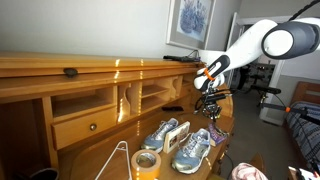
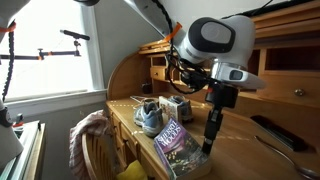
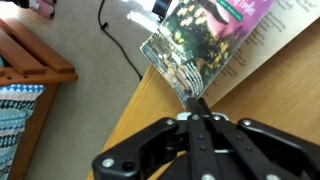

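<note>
A book with a colourful purple and green cover (image 3: pixel 200 45) lies near the edge of the wooden desk. In the wrist view its cover corner meets the fingertips of my gripper, which is shut on it. A pale printed page (image 3: pixel 290 38) shows beside and below the cover. From the second exterior view, the cover (image 2: pixel 178 148) stands tilted up, with my gripper (image 2: pixel 211 132) at its edge. In the first exterior view the gripper (image 1: pixel 212 110) is small and far off, over the desk's far end.
Grey sneakers (image 1: pixel 192 151) and a tape roll (image 1: pixel 146 162) stand along the desk. A dark flat object (image 2: pixel 280 133) and a spoon-like utensil (image 2: pixel 288 157) lie on the other side. A chair (image 2: pixel 97 158) stands by the desk edge.
</note>
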